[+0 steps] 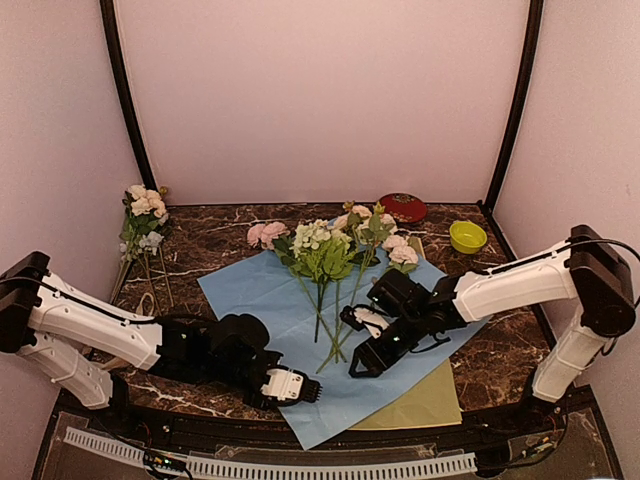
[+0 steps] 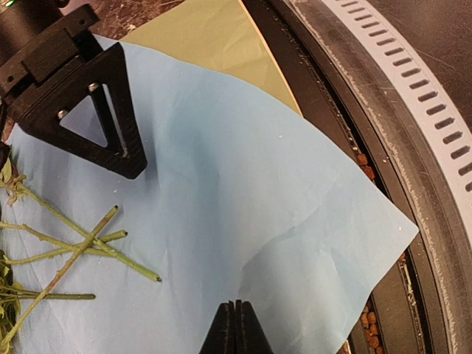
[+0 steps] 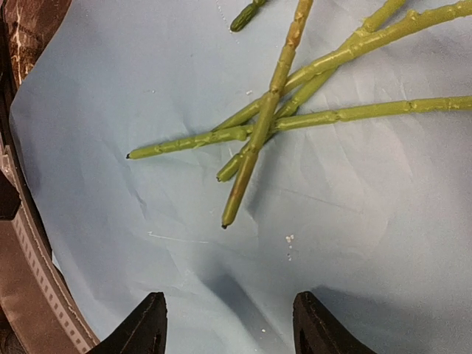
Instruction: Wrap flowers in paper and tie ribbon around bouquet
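Observation:
Blue wrapping paper (image 1: 250, 300) lies spread on the table with the bouquet (image 1: 325, 255) of pink, white and pale green flowers on it. The crossed green stems (image 3: 258, 133) show close up in the right wrist view. My left gripper is shut above the paper, nothing between its fingers; the paper's near corner (image 2: 391, 232) lies flat, apart from it to the right in the left wrist view. My right gripper stands open just over the paper, below the stem ends, with no paper pinched between its fingertips.
Yellow-green paper (image 1: 425, 400) shows from under the blue sheet at the near right. A green bowl (image 1: 467, 237) and a red round object (image 1: 403, 207) stand at the back right. More flowers (image 1: 146, 215) lie at the far left. A slotted white strip (image 1: 270, 468) runs along the front.

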